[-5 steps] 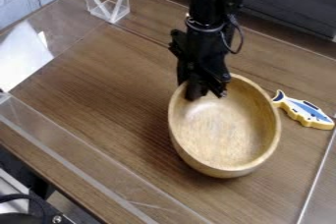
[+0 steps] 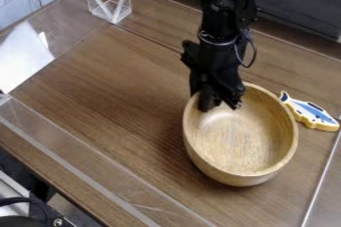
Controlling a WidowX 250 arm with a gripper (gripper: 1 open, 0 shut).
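Observation:
A light wooden bowl [image 2: 245, 143] rests on the brown table at the centre right. My black gripper [image 2: 204, 96] reaches down over its far-left rim and is shut on that rim; the fingertips are partly hidden against the dark arm.
A yellow and blue fish toy [image 2: 309, 112] lies just right of the bowl. A clear plastic holder [image 2: 110, 6] stands at the back left, and a white sheet [image 2: 19, 54] is at the left edge. The middle-left of the table [image 2: 107, 102] is clear.
My gripper and the bowl have shifted together to the right and slightly toward the front, bringing the bowl closer to the fish toy's side.

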